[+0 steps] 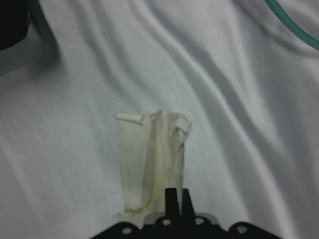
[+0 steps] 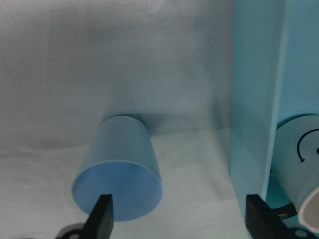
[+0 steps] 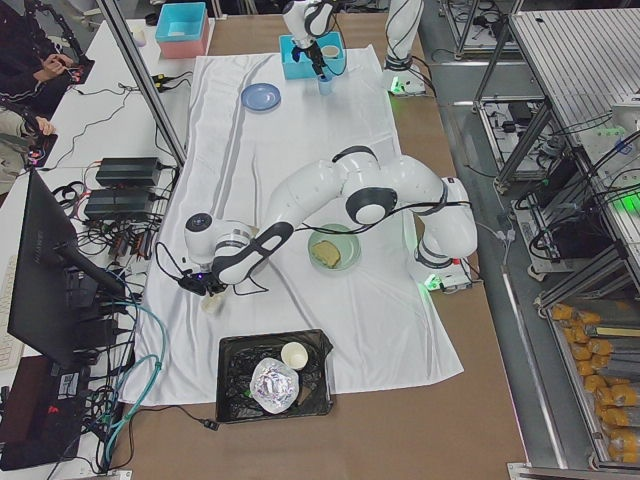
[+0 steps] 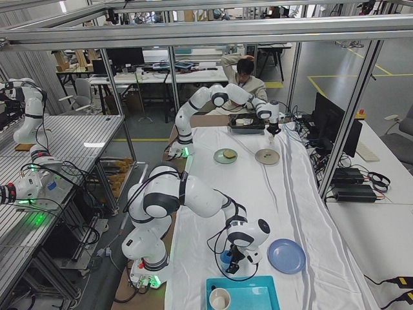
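A crumpled, cream-white piece of paper or tissue (image 1: 144, 159) is at my left gripper, whose fingers are closed together on its near part, over the white cloth (image 1: 60, 139). My right gripper stands open above a blue cup (image 2: 117, 149), which is beside the wall of a light-blue bin (image 2: 254, 99). A white mug with a drawn smile (image 2: 299, 159) lies inside that bin.
A black tray (image 3: 235, 375) with a foil-covered item (image 3: 272, 385) is near the left arm. A green plate with food (image 4: 225, 156), a beige plate (image 4: 267, 156) and a blue plate (image 4: 286, 256) rest on the cloth. The middle is crossed by my left arm.
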